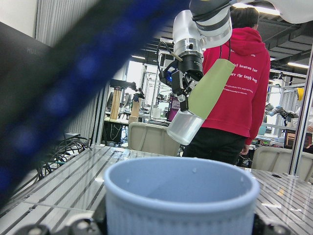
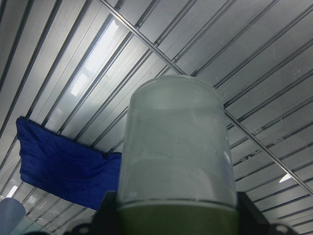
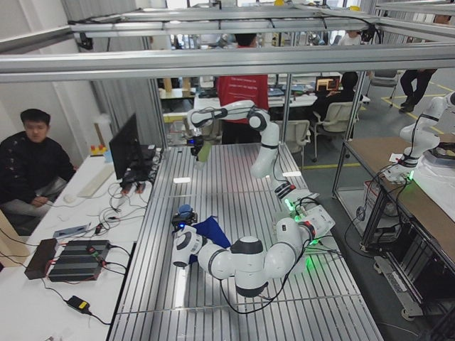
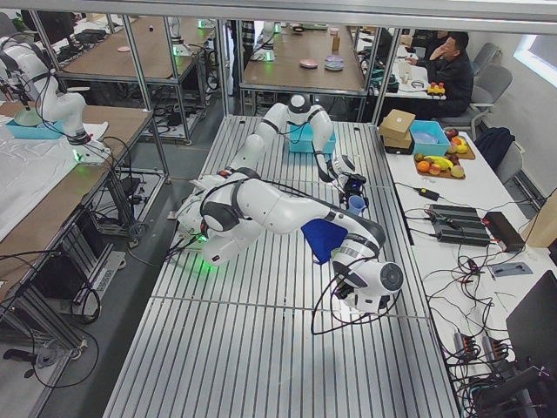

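My left gripper [image 3: 182,220] is low over the near table, shut on a light blue cup [image 1: 181,196], which fills the bottom of the left wrist view. My right gripper [image 3: 195,145] is raised at the far end, shut on a translucent cup with a green band [image 1: 200,103], tilted in the left wrist view; from the right wrist view it covers the middle. A dark blue cloth [image 2: 68,166] lies on the slatted table below, beside the light blue cup.
The slatted table [image 4: 261,357] has wide clear areas. A monitor [image 3: 124,153], cables and power boxes [image 3: 78,263] line the side desk. A person in red [image 1: 239,93] stands just beyond the table's far end, and another sits at the desk [image 3: 35,163].
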